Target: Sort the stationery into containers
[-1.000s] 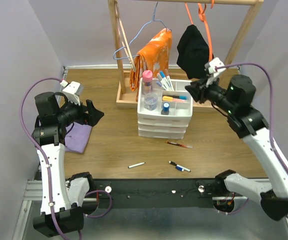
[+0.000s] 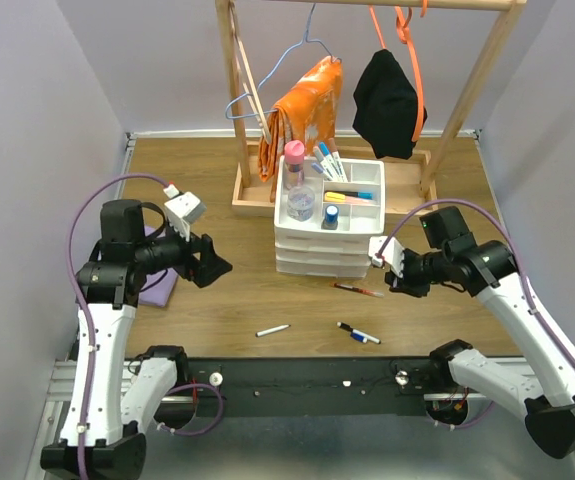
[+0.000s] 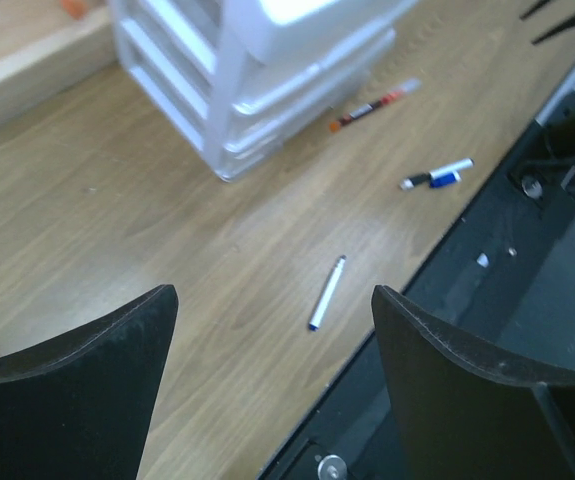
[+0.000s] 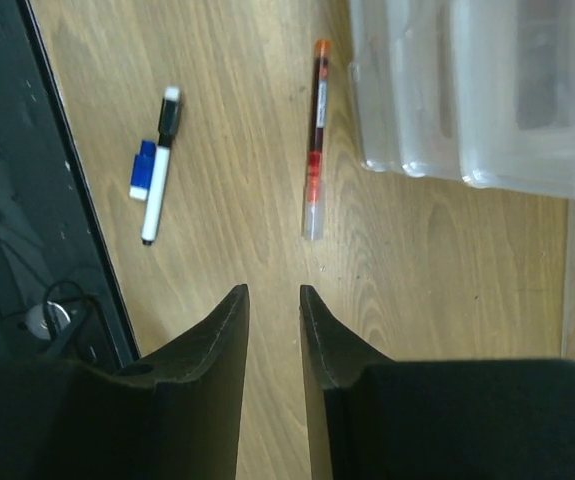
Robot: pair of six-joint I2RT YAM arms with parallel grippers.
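Note:
On the table in front of the white drawer organizer (image 2: 322, 252) lies a red and dark pen (image 2: 358, 290) with an orange end. Nearer the front edge rest a white marker with a black cap (image 4: 156, 190) and, touching it, a short blue cap-like piece (image 4: 143, 170). A lone white marker (image 3: 327, 292) lies further left. Above the table, my left gripper stands wide open and empty. My right gripper is part open with nothing between its fingers; it hovers to the right of the red pen.
The organizer's top holds several markers (image 2: 329, 163), a pink-capped bottle (image 2: 295, 160) and a blue-capped jar (image 2: 330, 217). Behind it stands a wooden rack (image 2: 404, 185) with hanging clothes. A purple cloth (image 2: 159, 289) lies left. Bare wood separates organizer and loose pens.
My right gripper has come down and toward the front, away from beside the organizer's top. The left gripper has shifted right and slightly forward. The loose pens lie where they were.

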